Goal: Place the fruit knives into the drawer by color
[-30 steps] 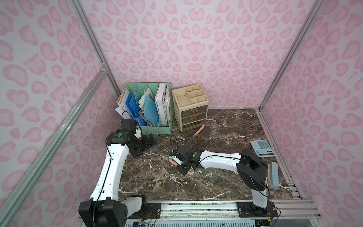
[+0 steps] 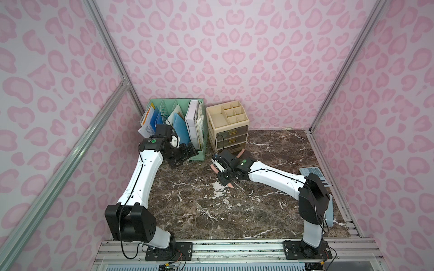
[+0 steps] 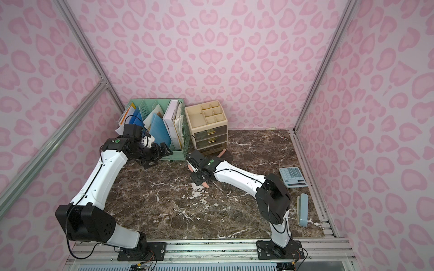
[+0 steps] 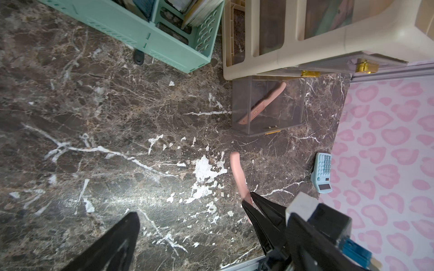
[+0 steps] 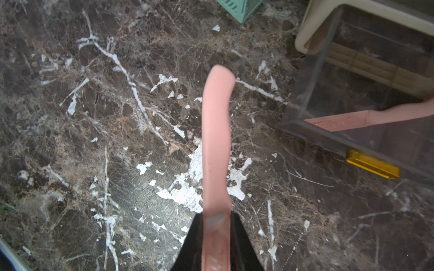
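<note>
My right gripper is shut on a pink fruit knife (image 5: 216, 117) and holds it in front of the drawer unit. The unit (image 3: 205, 117) has its bottom clear drawer (image 4: 253, 128) pulled out, with another pink knife (image 4: 271, 97) lying inside. Something green and pink (image 4: 332, 18) shows inside an upper drawer in the left wrist view. My left gripper (image 2: 185, 155) stands open in front of the green file rack, left of the right one, with nothing between its fingers.
A green file rack (image 2: 194, 155) of folders stands left of the drawers. A calculator (image 3: 293, 176) and a stapler (image 3: 303, 210) lie on the right of the marble table. The front middle is clear.
My right gripper has moved back toward the drawer, carrying the pink knife. My left arm has risen and moved back and right, toward the file rack.
</note>
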